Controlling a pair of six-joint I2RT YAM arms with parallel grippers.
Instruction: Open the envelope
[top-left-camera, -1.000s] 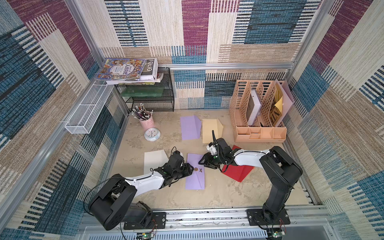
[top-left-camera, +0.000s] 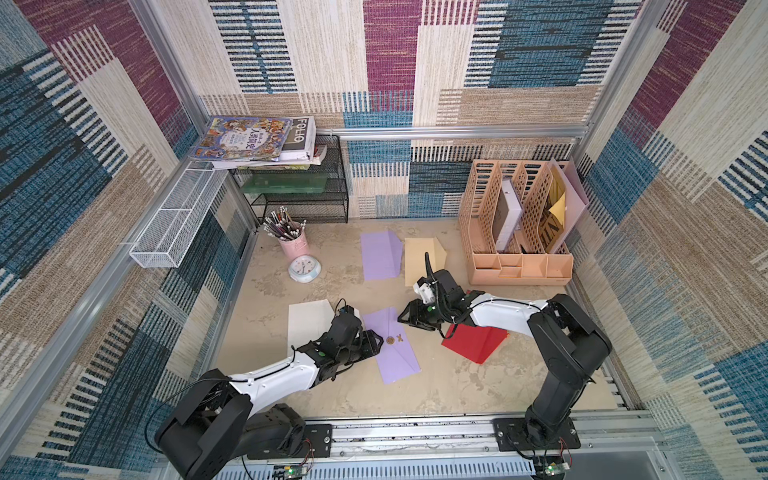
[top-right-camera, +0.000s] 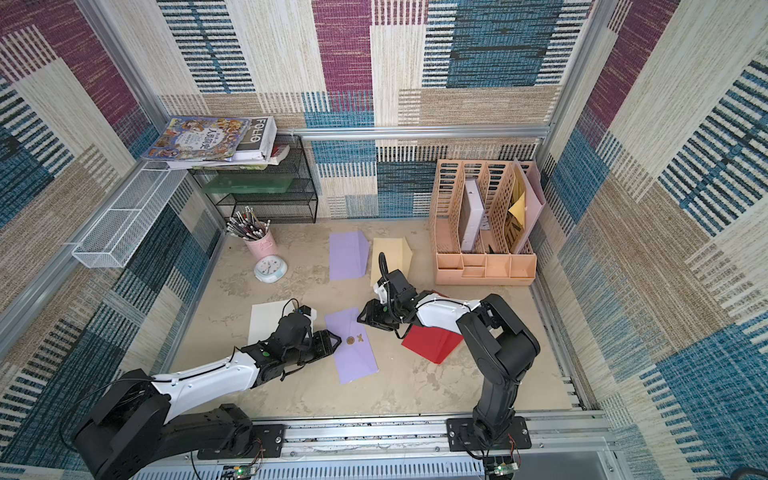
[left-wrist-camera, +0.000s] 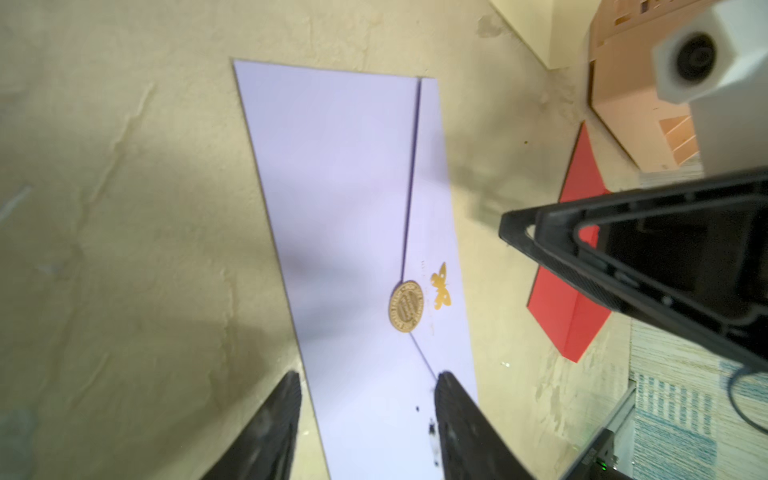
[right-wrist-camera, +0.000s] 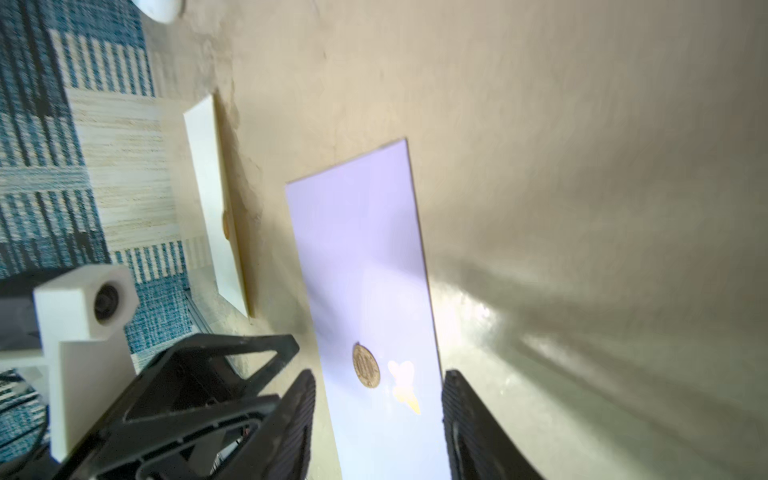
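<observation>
A lilac envelope (top-left-camera: 396, 360) with a gold seal (left-wrist-camera: 405, 305) and a small gold butterfly (left-wrist-camera: 441, 285) lies closed on the table, slightly slanted, between my two grippers. In the left wrist view my left gripper is open at its left edge, just over the paper. My right gripper is open over the same envelope, nearer its upper right in the top views, with nothing between its fingers.
A white envelope (top-left-camera: 308, 320), red envelope (top-left-camera: 473, 340), second lilac envelope (top-left-camera: 381, 254) and cream envelope (top-left-camera: 420, 252) lie around it. Behind are a clock (top-left-camera: 305, 269), pen cup (top-left-camera: 292, 240) and peach organizer (top-left-camera: 520, 268).
The lilac envelope has turned from straight to slanted since a second ago. My left gripper has drawn back slightly to the left; the right arm has shifted slightly.
</observation>
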